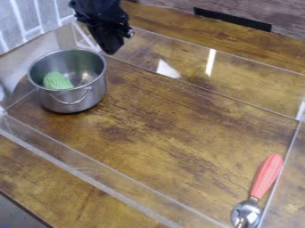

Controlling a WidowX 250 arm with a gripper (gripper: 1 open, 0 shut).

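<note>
My black gripper point(110, 37) hangs at the top left, above and a little right of a steel pot point(74, 96); it looks shut, with nothing visible between its fingers. A green textured object point(56, 80) lies inside the pot, toward its left side. An ice cream scoop with a pink handle point(267, 176) and silver head lies at the lower right.
Low clear plastic walls point(107, 191) border the work area on the wooden table point(167, 142). The middle of the table is bare. A dark strip runs along the back at the top right.
</note>
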